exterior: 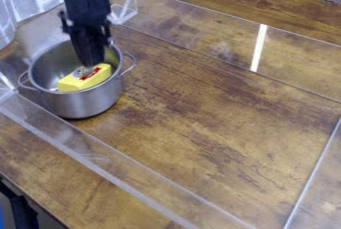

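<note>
A steel pot [83,101] with side handles stands on the wooden table at the left. Inside it lies a yellow block [83,82] with a dark and red patch on top. My black gripper [94,56] reaches down from the top into the pot, just above the block. Its fingertips are blurred and dark; whether they touch the block or are shut is hard to make out.
Clear plastic strips [260,46] edge the work area at the back, front left and right. The middle and right of the wooden table [213,133] are clear.
</note>
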